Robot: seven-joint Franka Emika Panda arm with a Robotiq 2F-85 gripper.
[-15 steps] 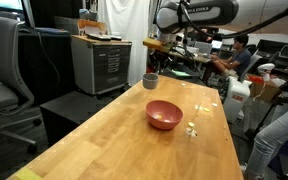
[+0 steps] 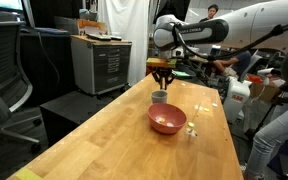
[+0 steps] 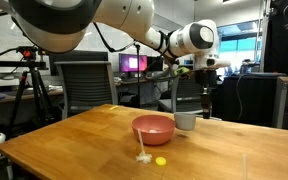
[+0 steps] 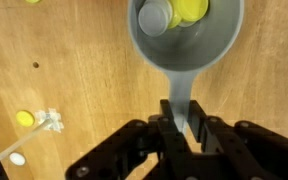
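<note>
A small grey pot (image 4: 143, 42) fills the top of the wrist view. Inside it lie a silvery round piece (image 4: 155, 17) and yellow pieces (image 4: 192, 9). My gripper is shut on the pot's handle (image 4: 180, 90). In exterior view 2 the pot (image 3: 185, 121) hangs from the gripper (image 3: 206, 110), roughly level, just beside the red bowl (image 3: 152, 129). From exterior view 1, the pot (image 2: 159, 97) is seen behind the bowl (image 2: 166, 124), which has a few light-coloured pieces in it. Whether the pot touches the table or bowl, I cannot tell.
On the wooden table (image 2: 94, 140) near the bowl lie a yellow disc (image 3: 161, 161) and a thin stick with a pale end (image 3: 142, 146). Free surface stretches in front of and left of the bowl in exterior view 1. A black chair (image 2: 6, 85) stands beside the table.
The gripper and the grey pot have moved towards the red bowl, down and slightly right in exterior view 1. The bowl has stayed about where it was.
</note>
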